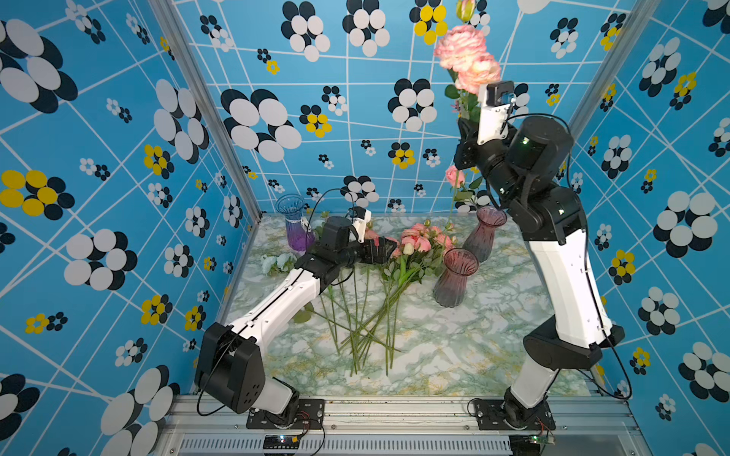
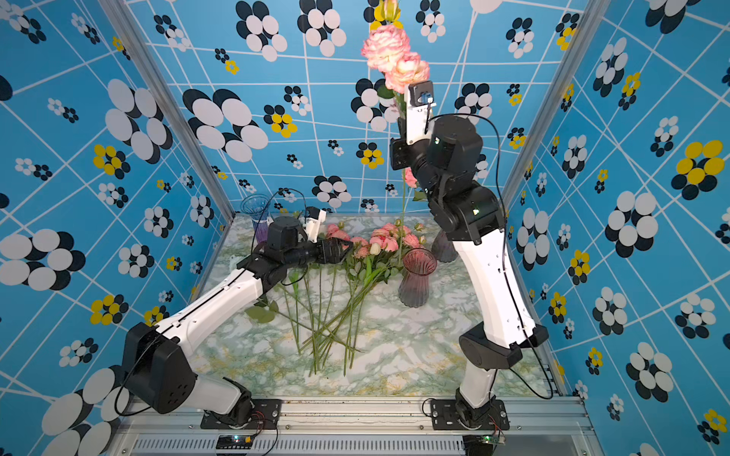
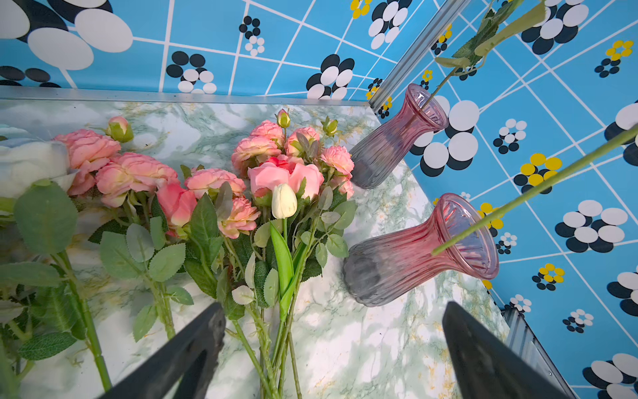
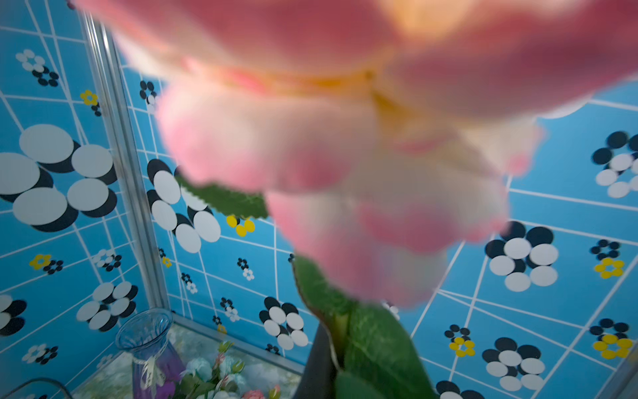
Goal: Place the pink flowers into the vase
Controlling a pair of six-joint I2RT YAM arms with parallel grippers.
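My right gripper [image 1: 466, 144] is raised high near the back wall, shut on the stem of a pink flower [image 1: 465, 57] with full pale-pink blooms. Its bare stem [image 3: 545, 189] slants down across the mouth of the near pink-grey vase [image 3: 412, 256] in the left wrist view; whether the tip is inside cannot be told. The far pink-grey vase [image 3: 395, 139] holds another leafy stem, whose pink rose [image 1: 454, 176] shows in the top left view. My left gripper [image 1: 389, 249] is open above the pile of pink flowers [image 3: 285, 166], with nothing between its fingers.
A blue-purple vase [image 1: 295, 224] stands at the back left near white flowers [image 1: 280, 262]. A white tulip [image 3: 284, 201] lies among the pink ones. Long green stems [image 1: 365, 326] spread toward the front. The table's front right is clear.
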